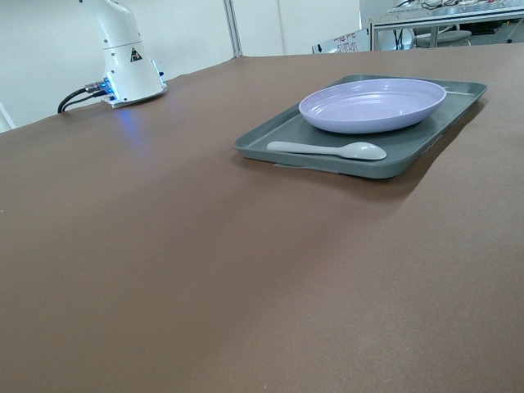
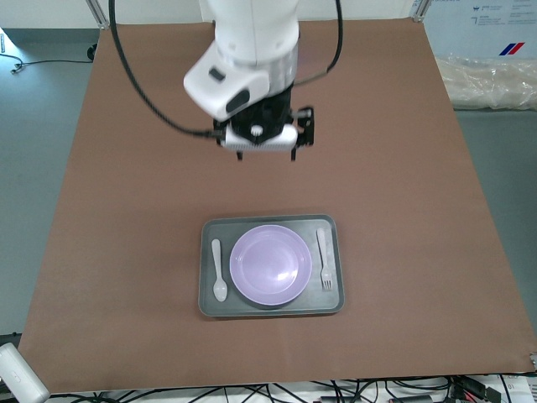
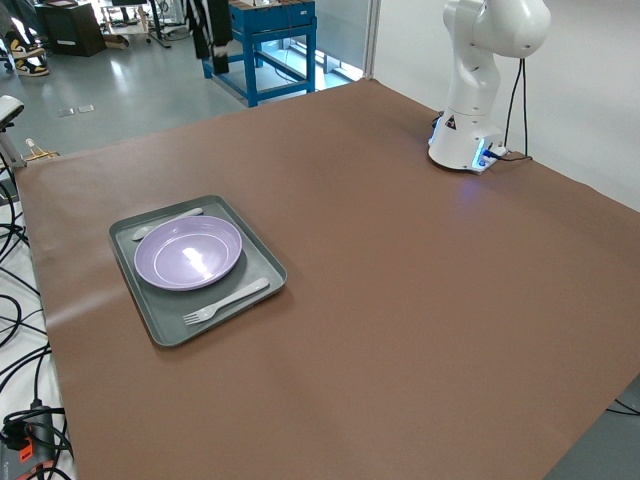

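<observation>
A grey tray (image 2: pixel 327 298) lies on the brown table, holding a lilac plate (image 2: pixel 270 264) in its middle, a white spoon (image 2: pixel 220 285) on one side and a white fork (image 2: pixel 325 269) on the other, as the left view shows. The top view shows the plate (image 1: pixel 372 102) and spoon (image 1: pixel 327 150) on the tray (image 1: pixel 401 160). My gripper (image 2: pixel 266 156) is raised well behind the tray in the left view, its two fingers pointing down and apart, with nothing visible between them.
The brown table (image 3: pixel 400 330) is otherwise clear around the tray. The robot base (image 3: pixel 465 145) stands at the table's edge by the white wall. Cables run along the edge near the tray.
</observation>
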